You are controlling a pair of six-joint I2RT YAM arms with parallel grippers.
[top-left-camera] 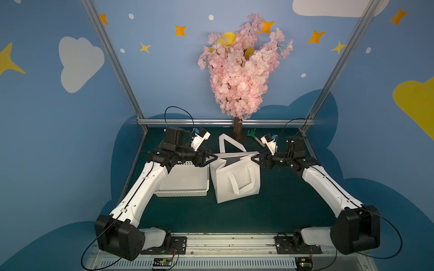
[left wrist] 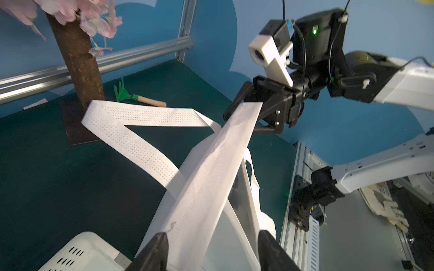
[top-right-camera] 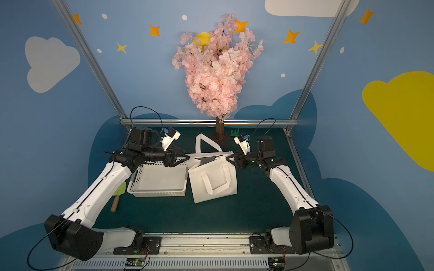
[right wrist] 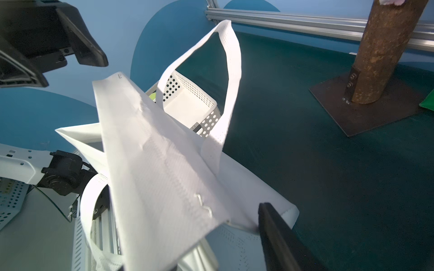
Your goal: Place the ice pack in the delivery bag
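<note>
The white delivery bag (top-left-camera: 222,175) stands at the middle of the table, its top part open and a dark interior showing through the mouth. Its back handle (left wrist: 149,118) sticks up; the front handle lies against the front panel. At the bag's upper left corner my left gripper (top-left-camera: 214,158) is open, its fingers (left wrist: 156,253) apart on either side of the rim. By the upper right corner my right gripper (top-left-camera: 254,159) is open too; one finger (right wrist: 275,230) shows beside the rim and the other is hidden by the bag. No ice pack shows in any view.
An empty white basket (top-right-camera: 160,176) stands left of the bag. Behind are the blossom tree (top-left-camera: 237,128) and a green hand fork (left wrist: 121,91). A green tool with a wooden handle (top-right-camera: 115,203) lies left of the basket. The table front is clear.
</note>
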